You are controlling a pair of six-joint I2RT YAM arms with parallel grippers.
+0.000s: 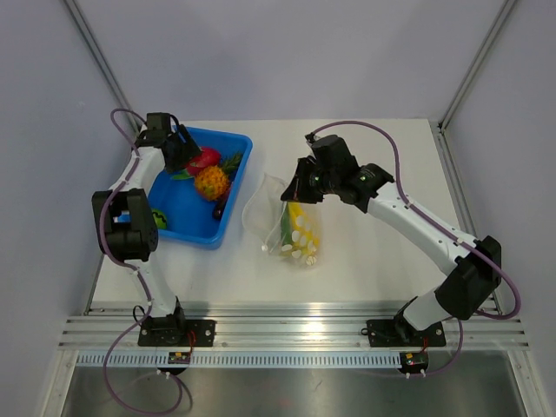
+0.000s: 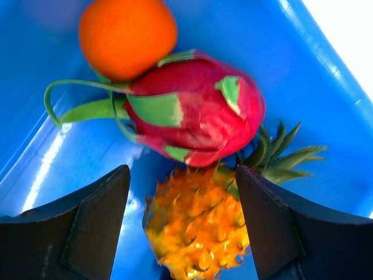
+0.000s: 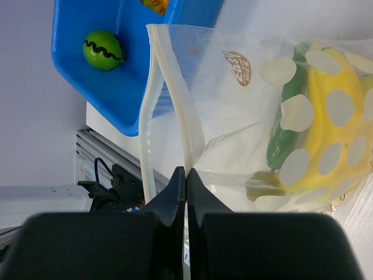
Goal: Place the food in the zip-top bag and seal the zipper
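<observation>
My left gripper (image 1: 181,146) hangs open over the blue bin's food: a dragon fruit (image 2: 194,108), an orange (image 2: 127,35) and a pineapple (image 2: 196,224), none held. My right gripper is shut at the top edge of the zip top bag (image 3: 233,116), by its pale zipper strip; whether the film is between the fingertips is hard to tell. The bag lies on the white table with yellow and green food inside, seen through white dots.
The blue bin (image 1: 185,228) fills the left of the table and also holds a green melon (image 3: 103,50) and a dark item (image 1: 219,208). The table (image 1: 373,261) is clear around the bag's front and right.
</observation>
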